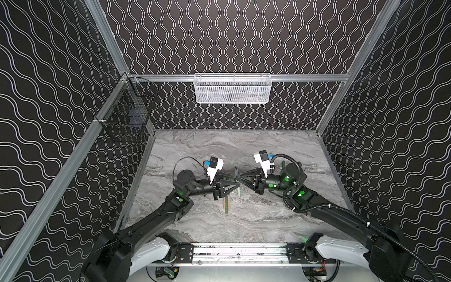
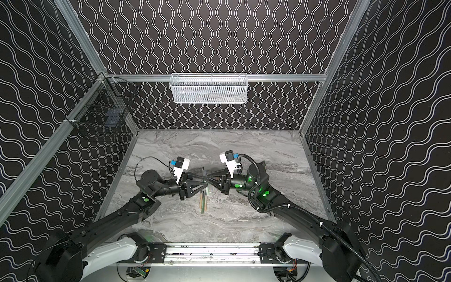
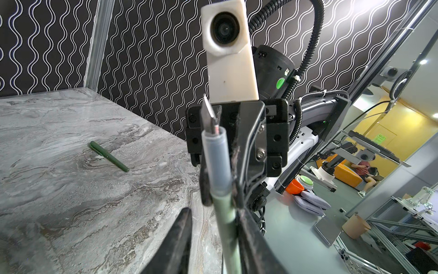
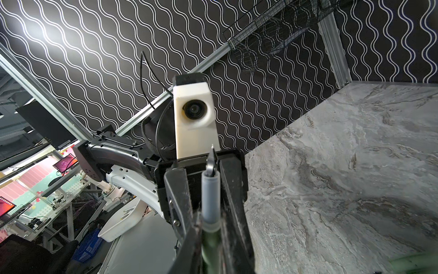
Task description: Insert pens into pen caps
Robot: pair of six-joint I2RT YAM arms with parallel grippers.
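A pale green pen with a frosted grip section and a bare metal nib stands nearly upright between my two grippers, nib up. My right gripper is shut on its barrel. Facing it from the other side, my left gripper is partly open around the barrel; a gap shows on one side, while the other finger is close to the pen, and I cannot tell whether it touches. A dark green capped pen lies on the marbled table, apart from both grippers. The pen's lower end is hidden.
More slim green and brownish pieces lie on the table just in front of the grippers. A blurred green object is at the right wrist view's lower corner. A white mesh basket hangs at the back; the table's rear is clear.
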